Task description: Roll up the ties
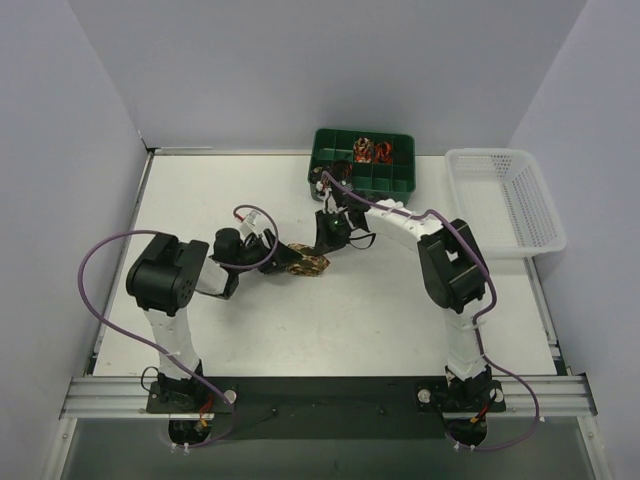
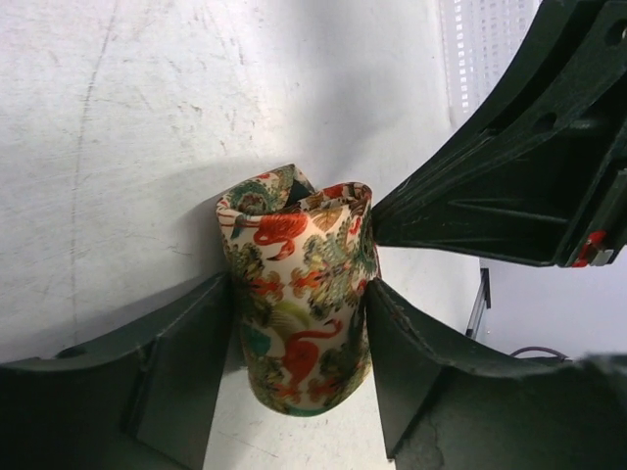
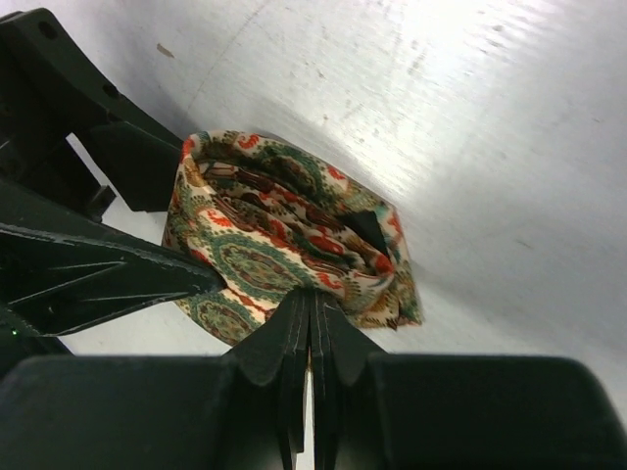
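Note:
A flower-patterned tie (image 1: 310, 264), cream, red and green, is folded into a loose bundle at the table's middle. In the left wrist view, the tie (image 2: 306, 313) stands between the fingers of my left gripper, which are part way apart and look to touch both sides; how firmly cannot be told. My right gripper is shut, its tips together against the tie (image 3: 255, 250); nothing shows between them. From the right, it meets the bundle's side in the left wrist view. The right wrist view shows several loose folds and the tie's dark inner side.
Behind the arms stands a green divided box (image 1: 340, 138) holding several coiled, reddish patterned pieces. A white basket (image 1: 500, 160) occupies the right rear. Bare white tabletop (image 1: 320, 330) lies in front of the grippers.

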